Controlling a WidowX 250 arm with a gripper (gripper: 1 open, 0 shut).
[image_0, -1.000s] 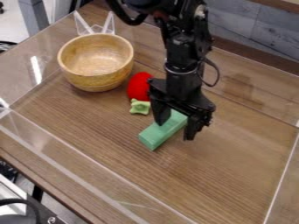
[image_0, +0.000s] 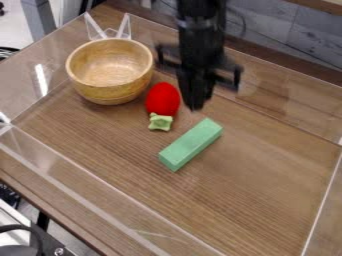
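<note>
A green block (image_0: 190, 144) lies on the wooden table, angled, in the lower middle. Above it the black gripper (image_0: 201, 62) is raised near the back, apart from the block; its fingertips are small and hard to make out. A red object (image_0: 163, 98) with a pale green piece (image_0: 160, 123) at its lower end lies left of the gripper.
A tan bowl (image_0: 107, 68) stands at the upper left, beside the red object. The table (image_0: 254, 190) is clear to the right and in front. A white object is at the far left edge.
The gripper has risen and moved back, away from the green block, which now lies uncovered where it was.
</note>
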